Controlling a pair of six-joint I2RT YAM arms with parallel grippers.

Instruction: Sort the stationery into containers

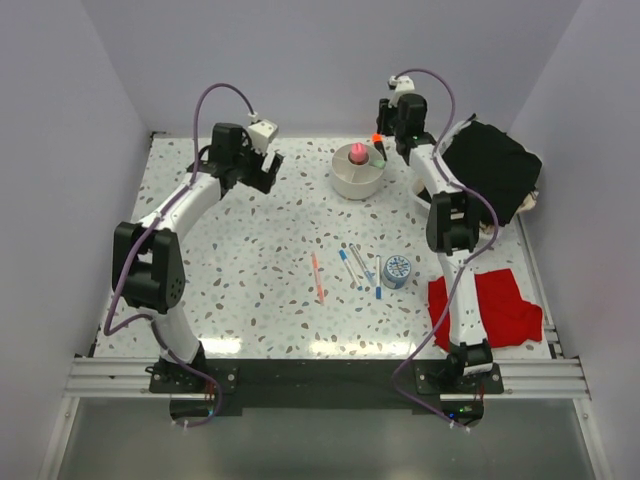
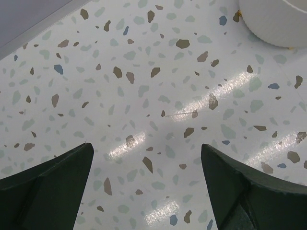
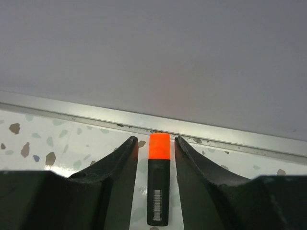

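Observation:
An orange-capped black marker (image 3: 159, 187) lies near the back edge, right of the white divided round holder (image 1: 355, 182), which contains a pink item (image 1: 358, 152). My right gripper is over the marker's orange end, fingers apart with the marker seen between and below them. My left gripper hangs open over bare table at the back left. Several pens lie mid-table: an orange one (image 1: 317, 277), a blue-white one (image 1: 350, 269), others beside a blue tin (image 1: 396, 271).
A white container with a black cloth (image 1: 490, 170) is at the back right; a red cloth (image 1: 500, 310) lies front right. The left half of the table is clear. Walls border the back and sides.

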